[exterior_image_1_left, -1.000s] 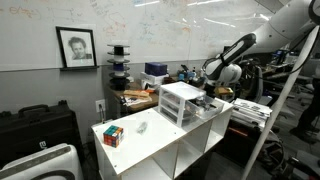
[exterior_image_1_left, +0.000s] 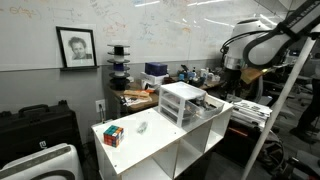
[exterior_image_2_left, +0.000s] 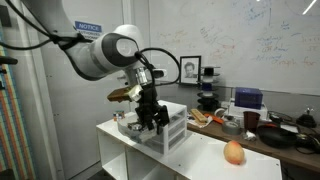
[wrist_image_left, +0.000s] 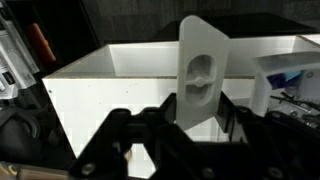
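In the wrist view my gripper is shut on a pale, elongated white object (wrist_image_left: 203, 45) with a rounded end and an oval recess in its middle. In exterior view 2 the gripper (exterior_image_2_left: 156, 122) hangs by the white drawer unit (exterior_image_2_left: 176, 128); the held object cannot be made out there. The same unit (exterior_image_1_left: 180, 103) stands on the white shelf in exterior view 1, with an open drawer (exterior_image_1_left: 208, 110) holding several small items. At the right of the wrist view, part of this drawer (wrist_image_left: 262, 85) shows, beside and apart from the held object.
A colourful cube (exterior_image_1_left: 113, 135) and a small pale item (exterior_image_1_left: 141, 127) lie on the white shelf top (exterior_image_1_left: 130, 150). An orange round object (exterior_image_2_left: 234, 152) rests on it in exterior view 2. Stacked papers (exterior_image_1_left: 253, 112) are to the right; a cluttered bench is behind.
In exterior view 1 the arm has risen from low over the open drawer and moved right, away from it. The drawer unit and the cube look unmoved.
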